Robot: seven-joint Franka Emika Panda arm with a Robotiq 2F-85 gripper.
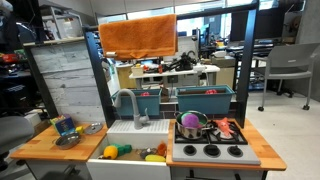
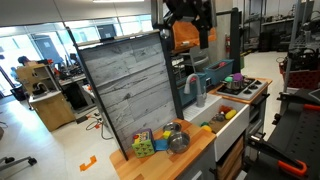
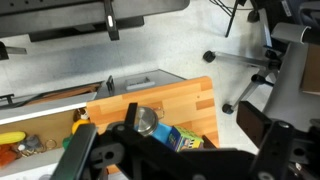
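Observation:
In the wrist view my gripper is open, its two black fingers far apart with nothing held between them. It hangs high above the wooden counter (image 3: pixel 185 97). Below and between the fingers show a silver metal pot (image 3: pixel 146 121) and a yellow-and-blue box (image 3: pixel 184 138). In exterior view 2 the dark arm (image 2: pixel 186 14) reaches in at the top, well above the counter. The same pot (image 1: pixel 67 142) and boxes (image 1: pixel 65 127) stand on the left counter in exterior view 1.
The white sink (image 1: pixel 130 168) holds several colourful toy foods, beneath a grey faucet (image 1: pixel 133 103). Right of it, a pot with a purple item (image 1: pixel 190 121) stands on the stove (image 1: pixel 213 151). An orange towel (image 1: pixel 139 37) hangs above. Teal bins (image 1: pixel 205 101) sit behind.

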